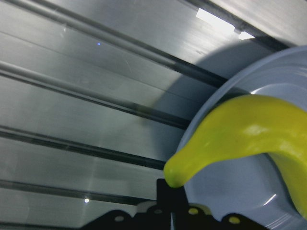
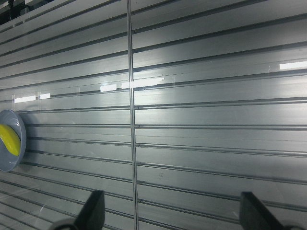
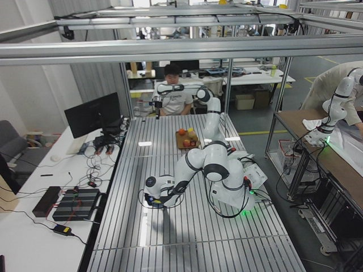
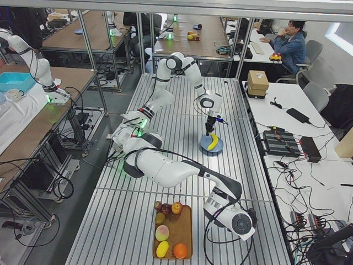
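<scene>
A yellow banana [image 4: 213, 142] is in a blue plate [image 4: 204, 148] held above the slatted table by my left gripper. My left gripper is at the plate's rim with the banana's tip at its fingertips; whether it grips the tip I cannot tell. In the right wrist view my right gripper is open with nothing between its fingers, above bare slats, with the plate [image 2: 18, 148] off to the left. In the camera left view the plate is hidden behind the near arm.
A wooden tray [image 4: 176, 226] of assorted fruit sits at the other end of the table, beside my right arm. Much of the slatted surface is clear. Side desks hold cables, boxes and a monitor [image 3: 91, 113].
</scene>
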